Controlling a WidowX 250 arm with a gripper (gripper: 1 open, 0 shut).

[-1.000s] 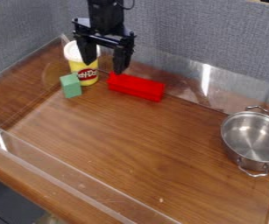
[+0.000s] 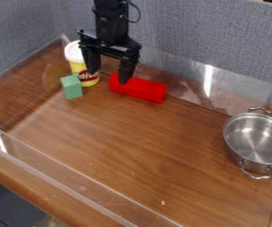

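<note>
The black gripper hangs at the back of the table, fingers pointing down, partly in front of a yellow tub with a white lid and above the left end of a red block. A small green block stands left of the tub. Nothing is between the fingers.
A steel pot with two handles sits at the right. The wooden table is clear in the middle and front. Grey walls and clear panels border the back and sides.
The gripper has shifted slightly right and down over the last second. The blocks, tub and pot look unmoved.
</note>
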